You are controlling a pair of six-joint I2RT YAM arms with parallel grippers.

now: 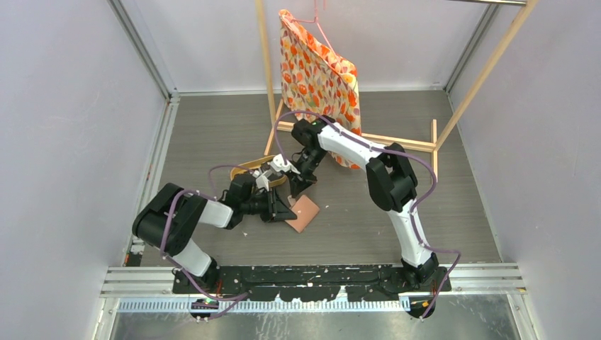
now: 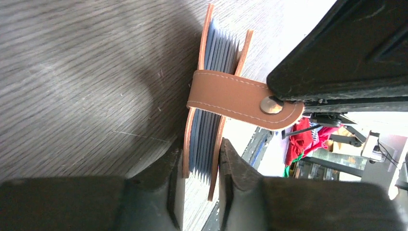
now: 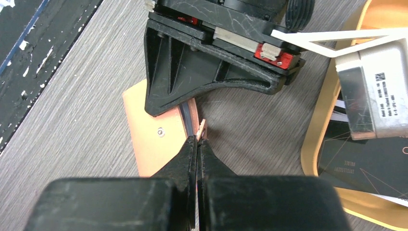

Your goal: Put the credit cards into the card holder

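Observation:
The tan leather card holder (image 1: 303, 212) lies on the floor in the middle front. In the left wrist view it is seen edge-on, with its sleeves (image 2: 219, 45) and snap strap (image 2: 231, 96); my left gripper is shut on it. My right gripper is shut at the holder's edge, by a narrow tan piece; whether it grips that piece is unclear. The holder's flat face (image 3: 144, 134) is partly hidden under the left gripper in the right wrist view. Dark cards (image 3: 361, 159) lie in a yellow tray (image 3: 312, 139) beside it.
A patterned cloth (image 1: 319, 78) hangs on a wooden frame (image 1: 397, 142) at the back. The floor to the right of the holder and at the far left is clear. Both arms are close together over the holder and tray.

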